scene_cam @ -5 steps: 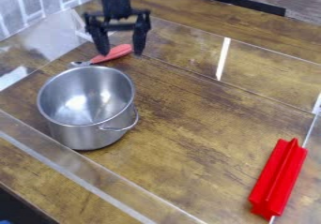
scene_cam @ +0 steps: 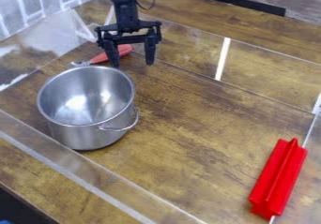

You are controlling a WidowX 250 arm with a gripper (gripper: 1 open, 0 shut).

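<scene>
The black gripper (scene_cam: pixel 130 46) is low over a red-handled utensil (scene_cam: pixel 103 56) behind the steel pot, its two fingers pointing down on either side near the handle; whether it holds the handle is unclear. The large steel pot (scene_cam: pixel 86 106) with wire handles stands at the left, and the utensil's metal end reaches toward its back rim.
A red, elongated ridged object (scene_cam: pixel 279 176) lies at the front right. The middle and back right of the wooden table (scene_cam: pixel 213 115) are clear, apart from pale tape strips. A clear barrier runs along the back left.
The gripper has come down onto the area of the red-handled utensil, which it now partly hides. The pot and the red object at right are unmoved.
</scene>
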